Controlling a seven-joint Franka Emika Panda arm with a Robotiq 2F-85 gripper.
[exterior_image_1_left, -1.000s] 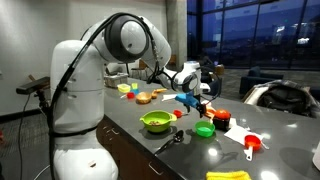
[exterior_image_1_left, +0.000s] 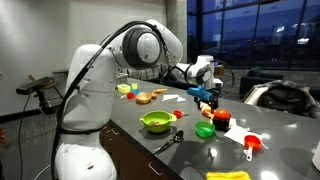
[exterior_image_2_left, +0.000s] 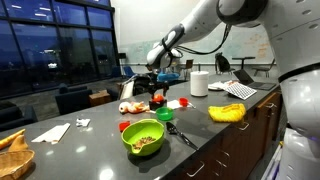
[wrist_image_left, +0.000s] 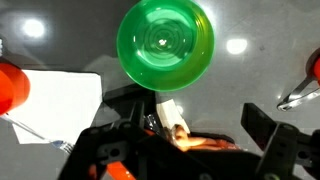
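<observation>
My gripper stands open in the wrist view, its fingers (wrist_image_left: 262, 126) wide apart and nothing held between them. A plain green bowl (wrist_image_left: 166, 45) lies just ahead of the fingers and looks empty. Partly under the gripper is a dark pot with red and orange in it, largely hidden by the fingers. In exterior view 1 the gripper (exterior_image_1_left: 208, 106) hangs above the table close to the small green bowl (exterior_image_1_left: 205, 129) and the black-and-red pot (exterior_image_1_left: 218, 120).
A larger green bowl (exterior_image_1_left: 157, 121) with contents, a dark utensil (exterior_image_2_left: 184, 132), a yellow cloth (exterior_image_2_left: 233, 114) and a red ladle (exterior_image_1_left: 251, 143) lie around. A white sheet (wrist_image_left: 62, 100) and a red bowl (wrist_image_left: 10, 88) are at the wrist view's left. Bare table shows in front.
In exterior view 1 the gripper has moved right, toward the pot and small green bowl. The table items look unmoved.
</observation>
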